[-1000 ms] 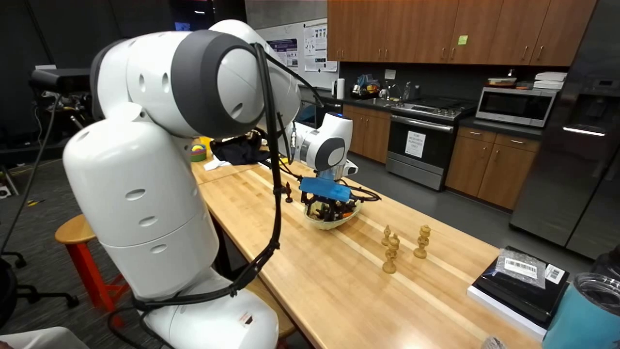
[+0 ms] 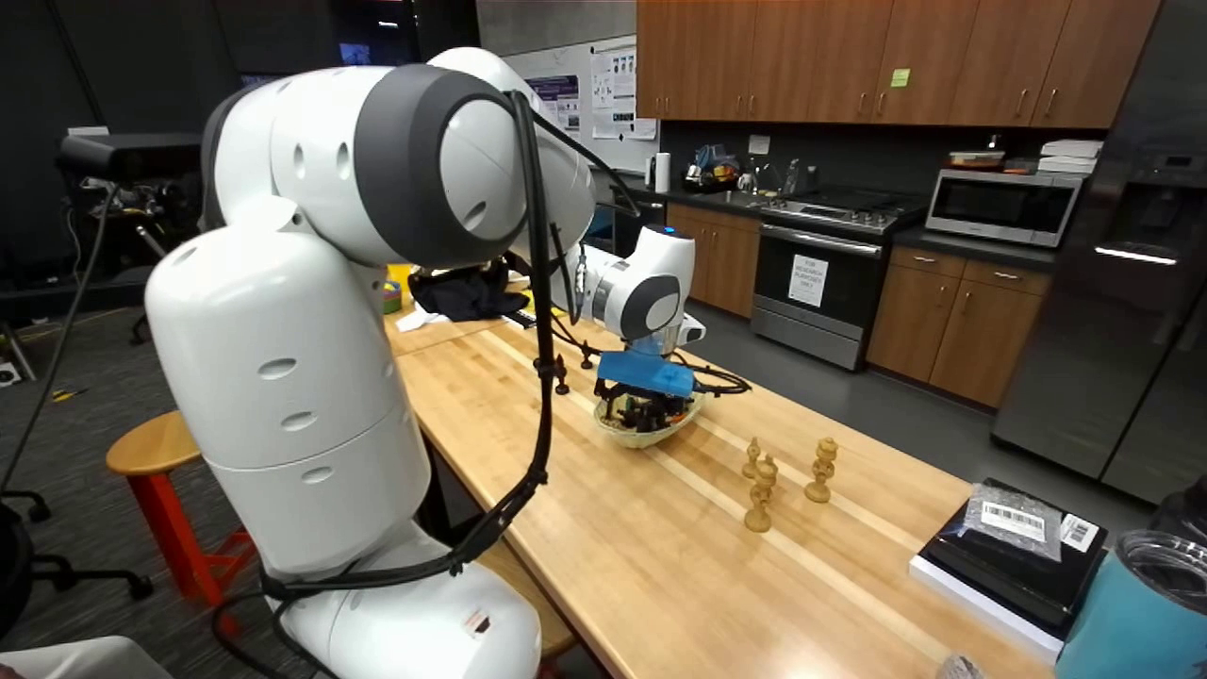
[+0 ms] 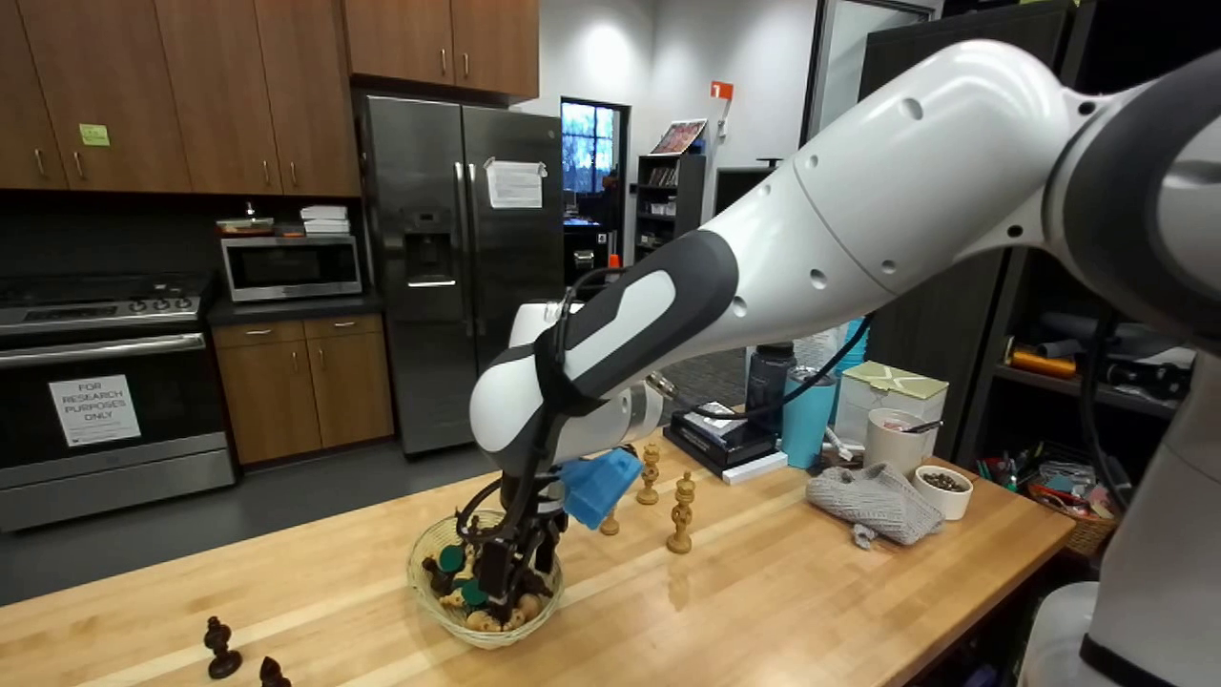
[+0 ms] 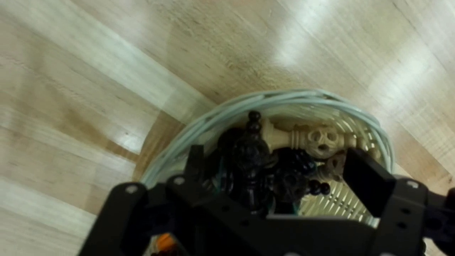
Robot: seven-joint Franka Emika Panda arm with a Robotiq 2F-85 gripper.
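In the wrist view my gripper stands open, its black fingers spread over a pale woven basket [image 4: 256, 100]. Carved chess pieces fill the basket: dark ones [image 4: 250, 153] between the fingers, and a light wooden one [image 4: 322, 140] lying on its side nearer the far rim. The same basket [image 3: 429, 590] in exterior view 2 holds dark and light pieces, some with green bases, with my gripper down at its opening. Whether a finger touches any piece, I cannot tell. Outside the basket, light pieces [image 2: 763, 493] stand upright on one side and dark pieces [image 3: 221, 648] on the other.
A black box with a packet [image 2: 1013, 554] and a teal tumbler [image 2: 1143, 611] occupy one end of the wooden table [image 2: 645, 554]. A grey cloth [image 3: 876, 502] and white cups [image 3: 899, 441] sit nearby. The table's front stretch has dark chess pieces at the left in exterior view 2.
The arm and gripper have shifted slightly to the right over the basket in exterior view 1. The standing light pieces have stayed where they were.
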